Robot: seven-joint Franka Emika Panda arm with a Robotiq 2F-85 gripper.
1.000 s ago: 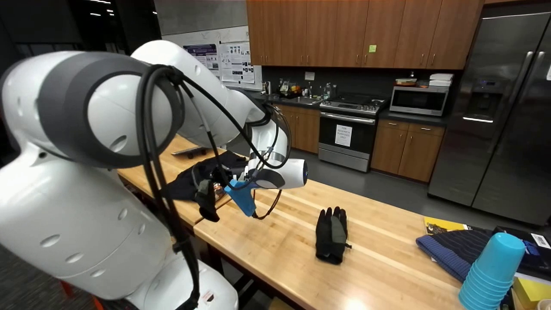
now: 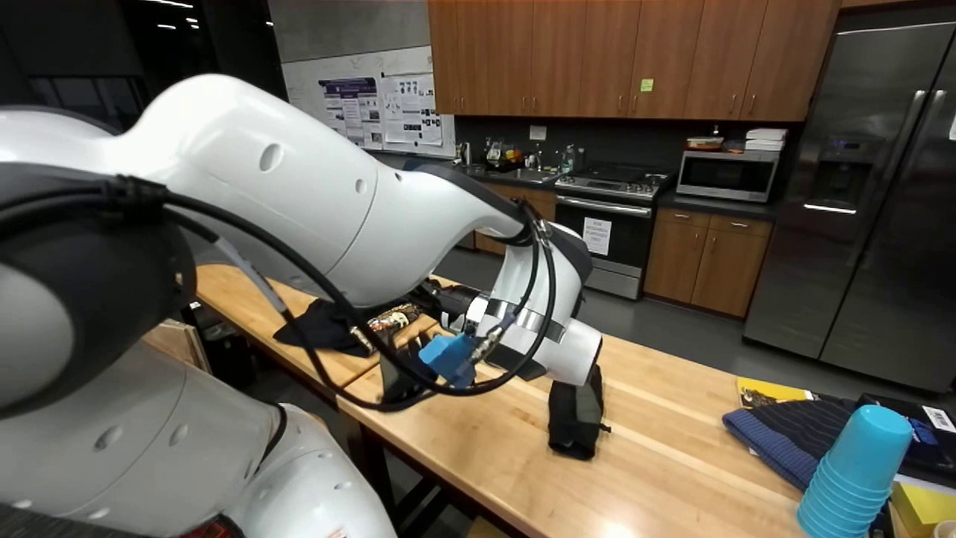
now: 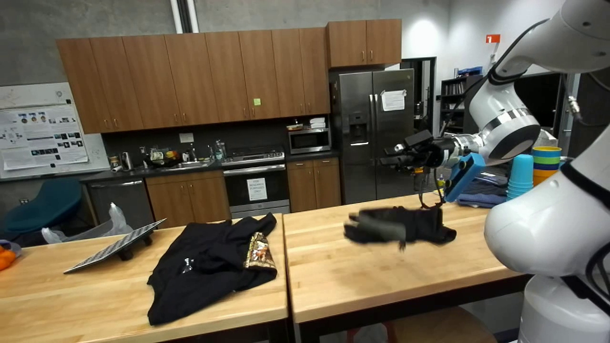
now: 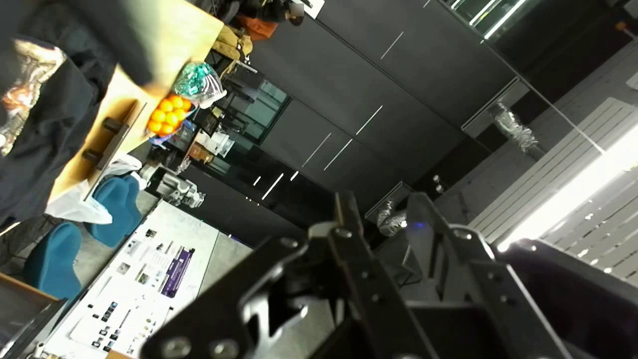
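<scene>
My gripper [image 3: 390, 153] is open above the table, pointing left in exterior view 2. In the wrist view its two fingers [image 4: 350, 218] stand apart with nothing between them. One black and grey glove [image 2: 575, 421] lies on the table, its finger end hidden behind the arm. A second black and grey glove [image 2: 405, 366] is below and apart from the gripper, fingers upward in exterior view 1. In exterior view 2 this second glove [image 3: 381, 229] is blurred and overlaps the first; whether it touches the table, I cannot tell. A blurred dark shape fills the wrist view's upper left.
Black clothing [image 3: 211, 260] with a patterned patch and a tilted panel [image 3: 117, 247] occupy the left table. Stacked blue cups [image 2: 853, 475] and a dark striped knit item [image 2: 789, 435] stand at the right end. The front middle of the right table is clear.
My gripper has let go of the second glove, which hung from it before. The arm has swung right and toward exterior view 1.
</scene>
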